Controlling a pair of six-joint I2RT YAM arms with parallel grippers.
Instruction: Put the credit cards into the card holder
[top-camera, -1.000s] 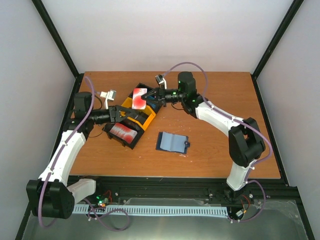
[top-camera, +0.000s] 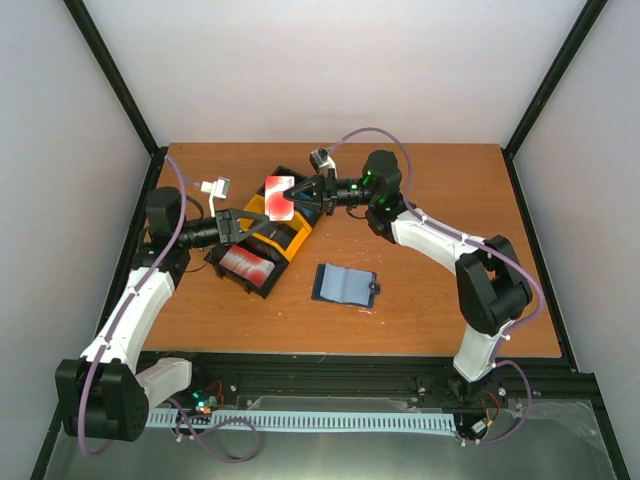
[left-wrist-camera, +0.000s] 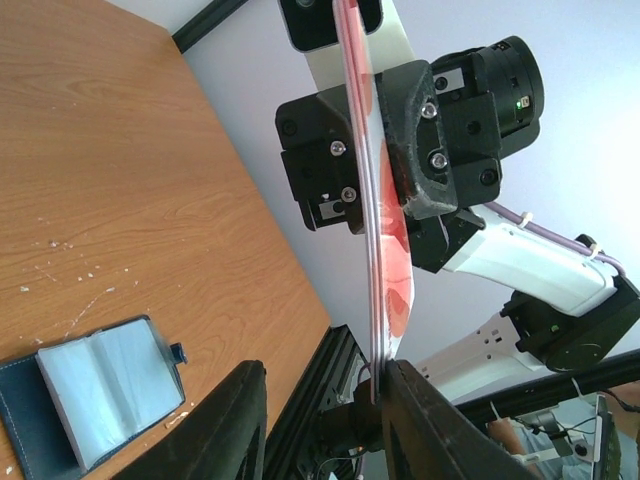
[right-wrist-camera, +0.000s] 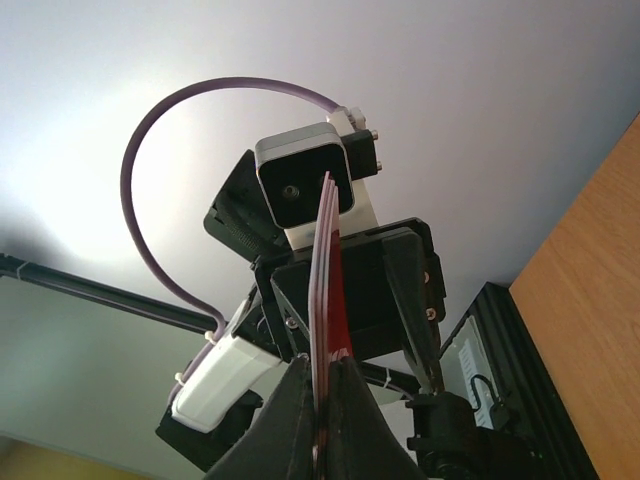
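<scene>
A small stack of red-and-white cards (top-camera: 279, 198) is held upright in my right gripper, shut on it; in the left wrist view the stack (left-wrist-camera: 388, 270) shows edge-on. My left gripper stands open beside the stack's lower end, one finger very near or touching it; from above, the left gripper (top-camera: 254, 225) is just left of and below the cards. The blue card holder (top-camera: 344, 283) lies open on the table, right of the black-and-yellow tray.
A black-and-yellow tray (top-camera: 295, 236) with more red-and-white items sits under both grippers. The wooden table (top-camera: 430, 320) is clear around the holder and toward the front. Side walls and dark frame rails border the table.
Both arms have shifted very slightly over the last second, the right one lower in the top view along with the cards it holds. The holder has not moved.
</scene>
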